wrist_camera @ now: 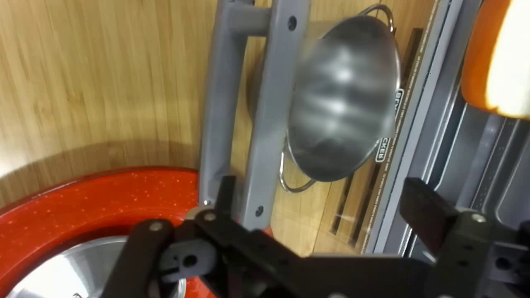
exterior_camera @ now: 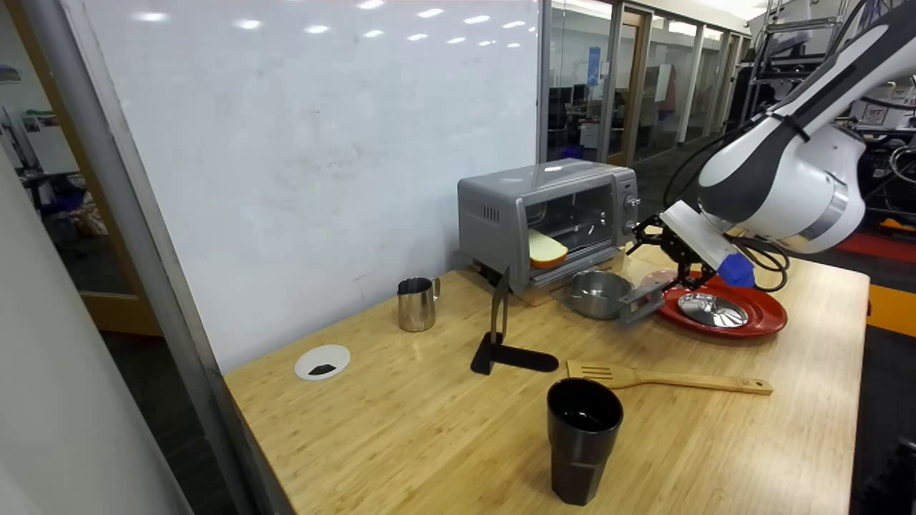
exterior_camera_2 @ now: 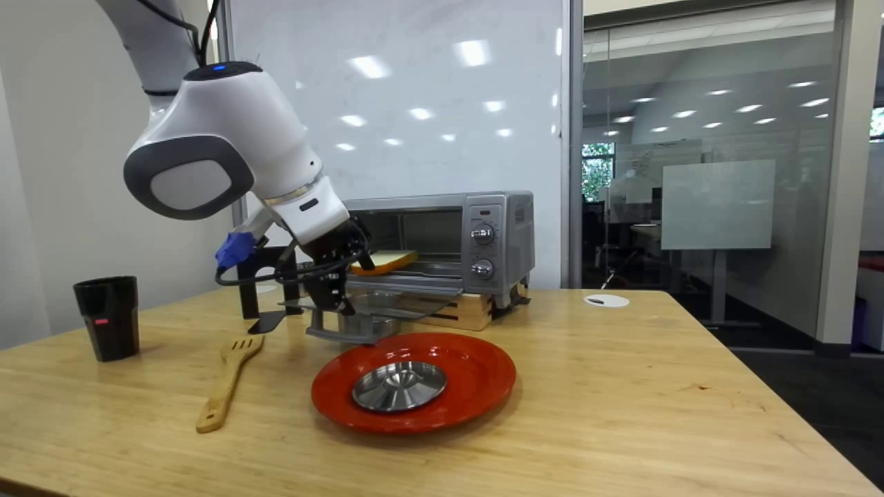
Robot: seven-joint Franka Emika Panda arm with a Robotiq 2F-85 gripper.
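My gripper is open, its two fingers spread wide with nothing held between them. It hangs over the lowered glass door of the grey toaster oven (exterior_camera: 494,210). In the wrist view the left finger (wrist_camera: 227,196) overlaps the lower end of the door's grey handle (wrist_camera: 268,116); contact cannot be made out. The right finger (wrist_camera: 422,208) lies over the oven's front edge. A bread slice (exterior_camera_2: 387,262) sits at the oven's mouth. Through the door glass shows a steel pot (wrist_camera: 343,99) with wire handles. Exterior view 2 shows the gripper (exterior_camera_2: 356,288) above the door.
Close by the door handle lies a red plate (exterior_camera_2: 485,389) bearing a steel lid (exterior_camera_2: 399,386). A wooden spatula (exterior_camera: 687,380), black cup (exterior_camera: 577,463), black bookend-like stand (exterior_camera: 515,356) and steel pitcher (exterior_camera: 416,306) occupy the table. Bare wood shows right of the plate in exterior view 2.
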